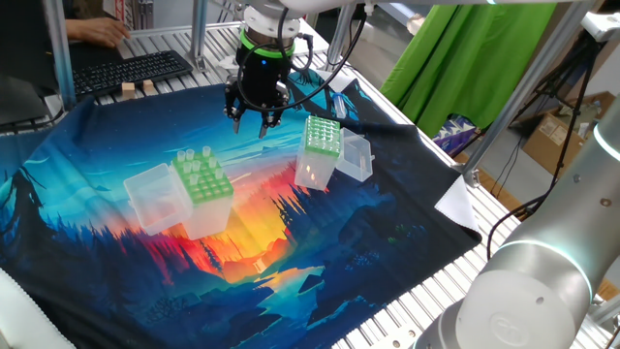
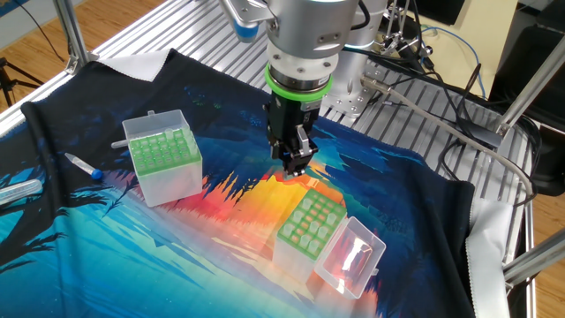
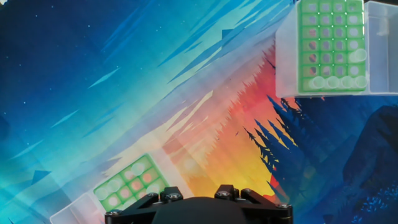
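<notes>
My gripper (image 1: 249, 128) hangs above the cloth with its fingers apart and nothing between them; in exterior view 2 the gripper (image 2: 297, 170) is seen above the gap between two clear tip boxes. One box (image 1: 205, 208) has a green rack (image 1: 211, 186) with several pipette tips standing up, and its open lid (image 1: 158, 199) lies beside it. The other box (image 1: 313, 170) also has a green rack (image 1: 323, 134) and an open lid (image 1: 356, 155). In the wrist view, its rack (image 3: 333, 50) shows clear tips along the near edge. My fingers partly cover the nearer rack (image 3: 127, 186).
A blue-capped pen (image 2: 84, 166) and a clear tube-like item (image 2: 19, 191) lie on the printed cloth (image 2: 132, 265). A keyboard (image 1: 131, 70) and two small wooden blocks (image 1: 128, 90) sit near the cloth's far edge. Much of the cloth is clear.
</notes>
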